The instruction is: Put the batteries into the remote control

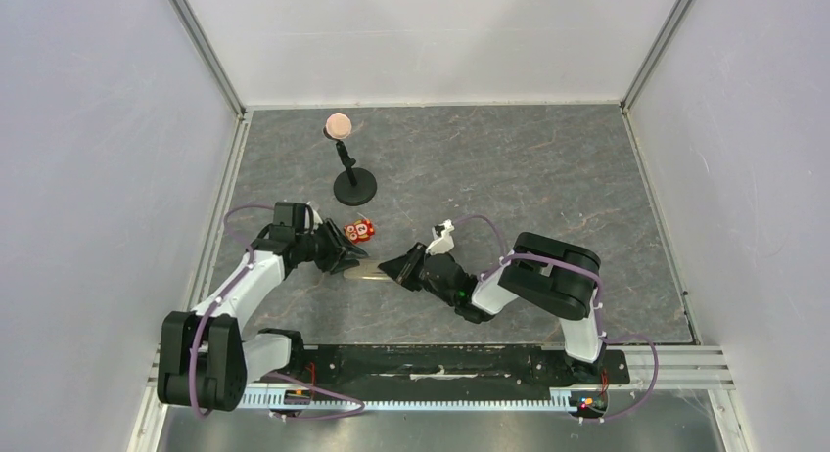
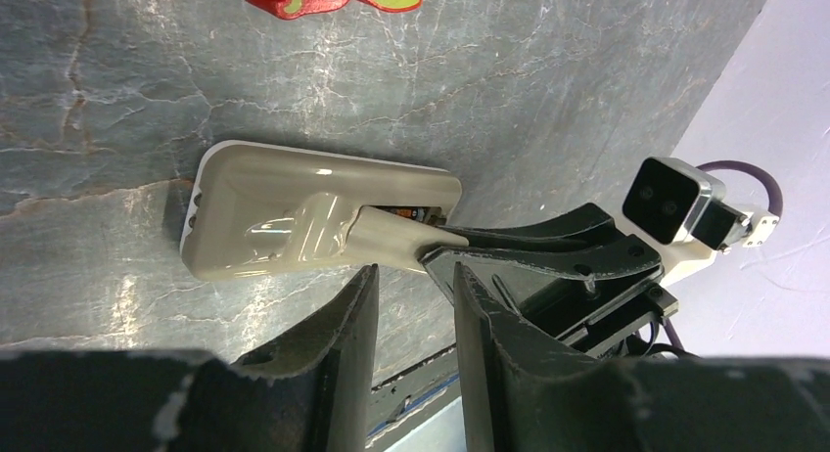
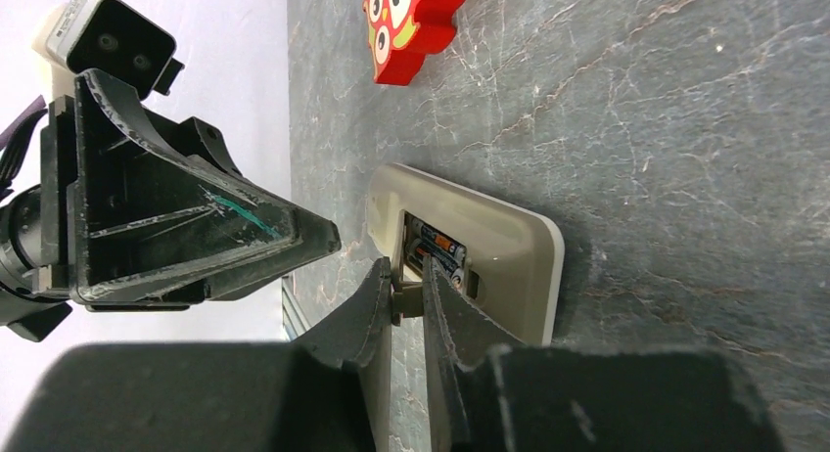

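Note:
The beige remote [image 2: 250, 222] lies back-up on the grey floor, with batteries [image 3: 438, 245] visible in its compartment. My right gripper is at the compartment, shut on a beige piece that looks like the battery cover [image 2: 396, 235], held over part of the opening. My left gripper hovers over the remote's near side, fingers part open with nothing seen between them. In the top view both grippers meet over the remote from either side, hiding much of it.
A red owl-faced object [image 1: 358, 230] lies just behind the remote. A black stand [image 1: 354, 186] with a pale round top is farther back. The right side of the floor is clear; white walls enclose it.

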